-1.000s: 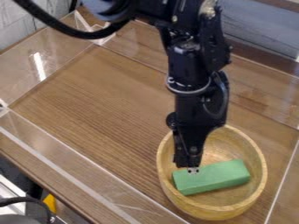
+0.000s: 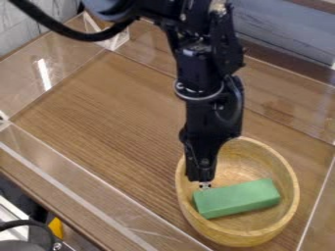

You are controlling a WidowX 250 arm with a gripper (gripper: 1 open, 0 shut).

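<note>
A round tan bowl (image 2: 281,224) sits at the lower right with a green rectangular block (image 2: 236,198) lying inside it. My black gripper (image 2: 203,176) hangs over the bowl's left part, just left of and above the block's left end. It is shut, and I see nothing held between its fingers.
The wooden table (image 2: 92,127) is clear to the left and behind the arm. Raised edges border it at the left and back. A dark cable runs at the lower left corner.
My gripper has shifted slightly left, toward the bowl's left rim. The bowl and block look about where they were.
</note>
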